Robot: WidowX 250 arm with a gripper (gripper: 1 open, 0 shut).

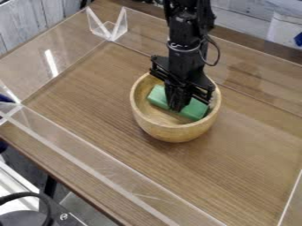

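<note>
A round wooden bowl (170,127) sits on the wooden table, with a green block (192,111) lying inside it. My black gripper (175,95) reaches down from the top into the bowl, over the block, hiding part of it. Its fingers look shut; whether anything is between the fingertips is hard to see.
The table (94,115) is mostly clear around the bowl. A clear V-shaped plastic piece (109,26) stands at the back left. Dark cables and hardware lie at the lower left corner, off the table edge.
</note>
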